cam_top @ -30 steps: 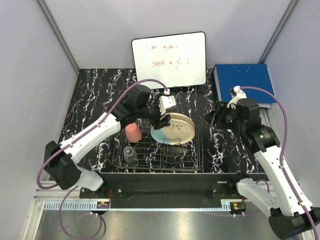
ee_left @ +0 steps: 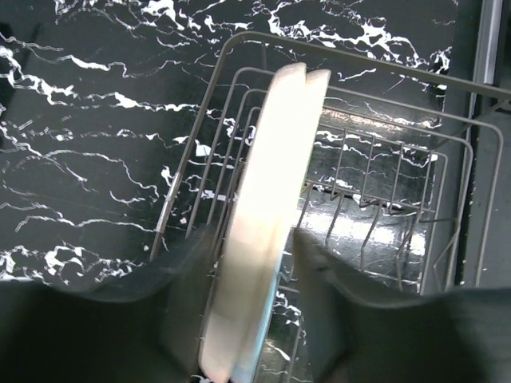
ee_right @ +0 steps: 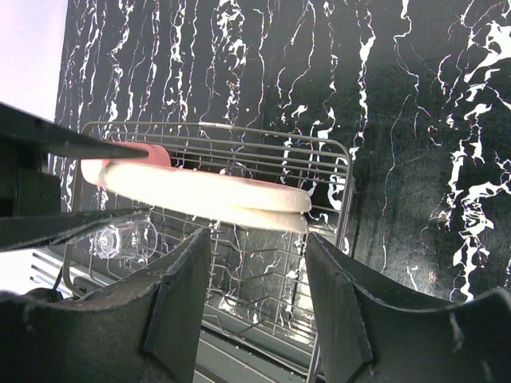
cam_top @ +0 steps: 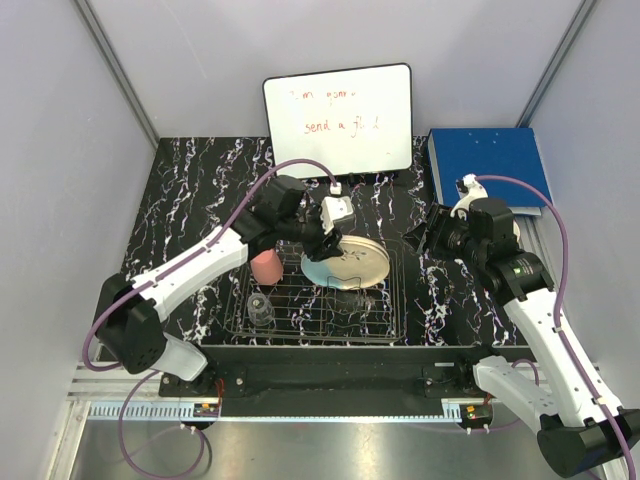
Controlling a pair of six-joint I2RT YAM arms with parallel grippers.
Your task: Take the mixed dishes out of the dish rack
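Observation:
A wire dish rack holds stacked cream plates with a pale blue part, a pink cup and a clear glass. My left gripper is over the plates' upper edge; in the left wrist view its blurred fingers stand apart either side of the stack's edge, contact unclear. My right gripper is open at the rack's right end, the plates' edges beyond its fingertips, nothing between them.
A whiteboard stands at the back, with a blue flat object to its right. Black marble counter shows bare around the rack, with walls at both sides.
Both arms have shifted very slightly since a second ago, the right one a little down and to the left. One plate has moved lower into the rack; the other dishes look unmoved.

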